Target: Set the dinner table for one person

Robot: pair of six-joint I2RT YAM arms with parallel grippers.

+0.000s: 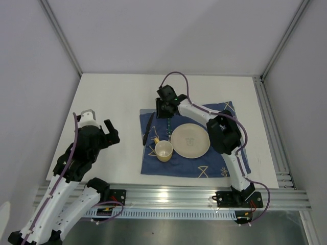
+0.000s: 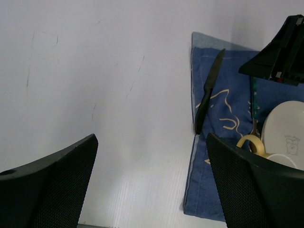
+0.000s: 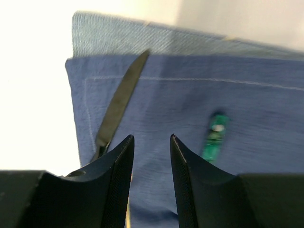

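On the blue placemat (image 1: 185, 167) sit a cream plate (image 1: 189, 140), a yellow mug (image 1: 163, 151) left of it, and a black knife (image 1: 147, 130) along the left edge. A green-handled utensil (image 3: 213, 140) lies under my right gripper (image 1: 162, 106), just right of the knife; its lower part is hidden. That gripper's fingers are partly apart with nothing visible between them. My left gripper (image 1: 110, 132) is open and empty over the bare table, left of the placemat (image 2: 209, 194).
The white table (image 1: 107, 158) is clear on the left and behind the placemat. Walls and metal rails border it.
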